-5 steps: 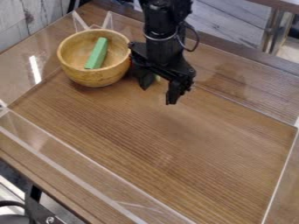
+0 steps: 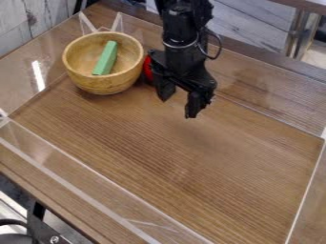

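My black gripper [image 2: 177, 92] is over the upper middle of the wooden table [image 2: 178, 181], its two fingers spread apart and pointing down. A red object [image 2: 148, 67] is partly hidden behind it on the left, beside a yellow bowl [image 2: 102, 81]. A green elongated object [image 2: 106, 57] lies in the bowl. I see nothing clearly held between the fingers.
The bowl stands at the upper left near the table's edge. The front and right of the table are clear.
The gripper has shifted slightly. More of the red object now shows at its left than a second ago.
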